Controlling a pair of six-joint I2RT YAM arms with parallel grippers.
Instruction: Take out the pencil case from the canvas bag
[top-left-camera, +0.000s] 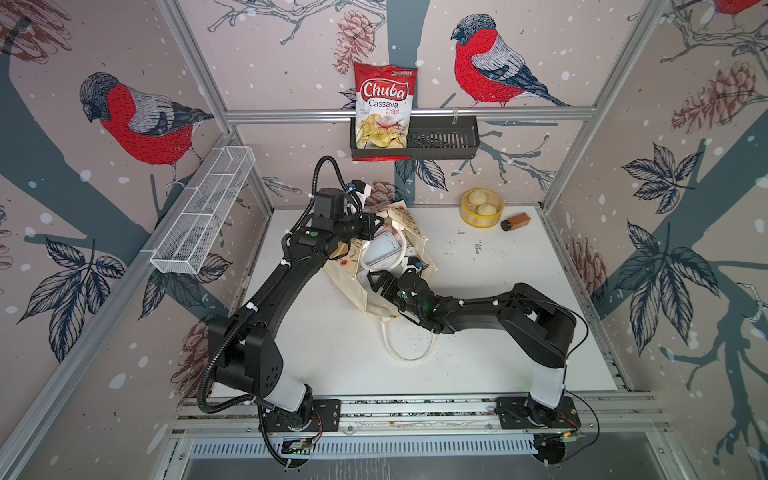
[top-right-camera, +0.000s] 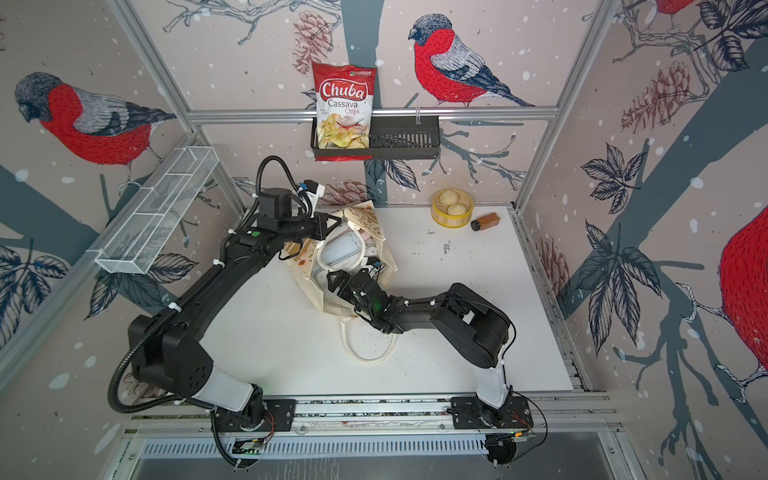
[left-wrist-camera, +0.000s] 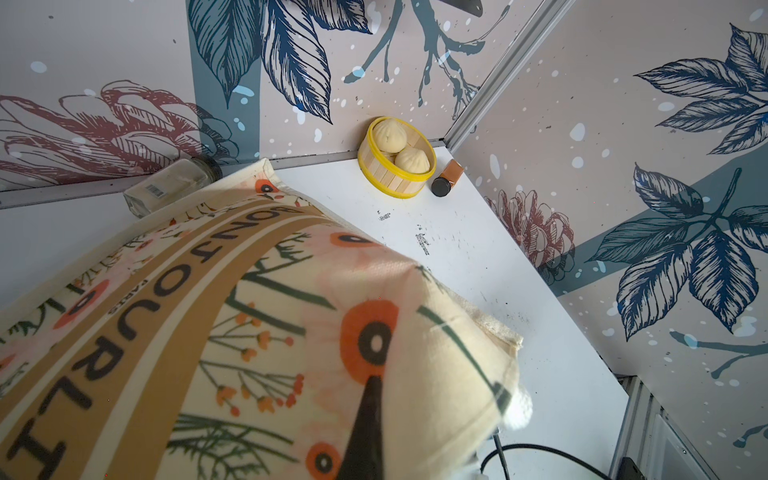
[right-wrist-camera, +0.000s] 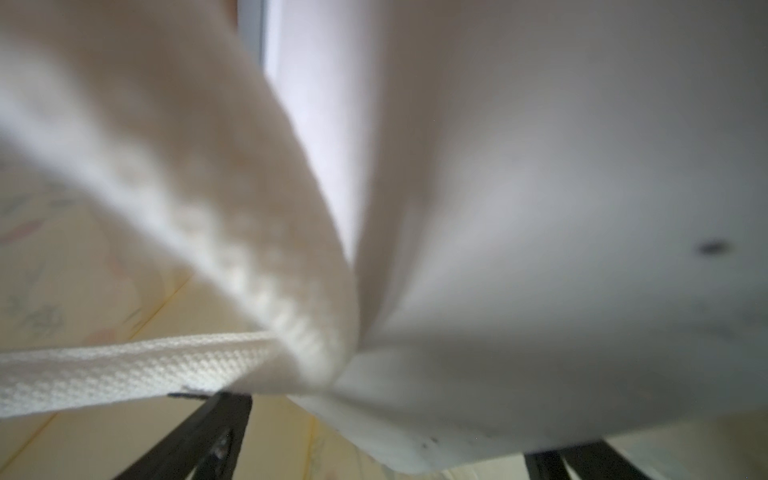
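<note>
A floral canvas bag (left-wrist-camera: 280, 336) lies open mid-table, a pale case-like object (top-left-camera: 381, 248) inside it under a white handle (right-wrist-camera: 184, 176); whether that is the pencil case I cannot tell. My left gripper (top-left-camera: 374, 226) is at the bag's upper edge, shut, with a dark finger against the printed canvas in the left wrist view. My right gripper reaches into the bag's opening, its fingers apart, close to the handle and a smooth, blurred pale surface.
A yellow steamer with buns (top-left-camera: 480, 209) and a small bottle (top-left-camera: 515, 221) stand at back right. A glass jar (left-wrist-camera: 164, 188) is behind the bag. A shelf holds chips (top-left-camera: 384, 104); a wire basket (top-left-camera: 200, 208) hangs left. The front table is mostly clear.
</note>
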